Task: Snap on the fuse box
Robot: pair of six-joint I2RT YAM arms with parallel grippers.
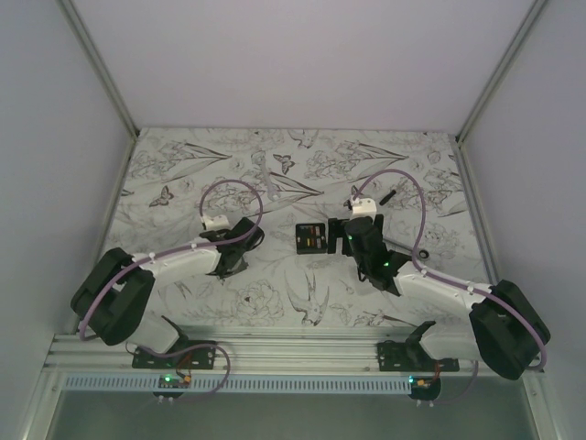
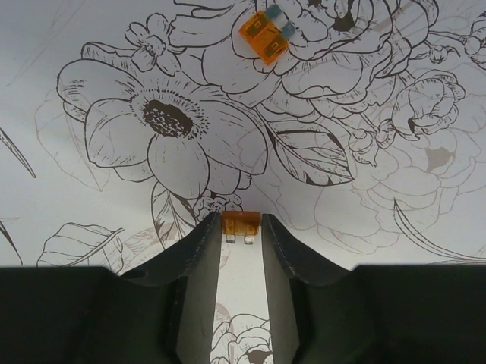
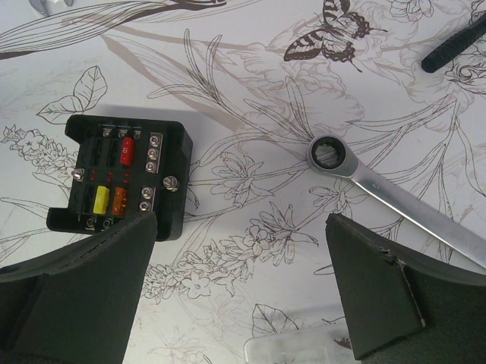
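In the left wrist view an orange fuse (image 2: 240,224) sits between the fingertips of my left gripper, which is partly closed around it; whether it grips firmly is unclear. Another orange fuse lies on the table above it. The black fuse box (image 3: 129,171), holding red, yellow and orange fuses, lies left in the right wrist view, under my right gripper, which stands open with nothing between its fingers.
A ratchet wrench (image 3: 410,205) lies right of the fuse box, a black-handled tool (image 3: 454,45) at upper right, and a clear container (image 3: 288,347) at the bottom. The patterned table (image 1: 293,170) is largely free at the back.
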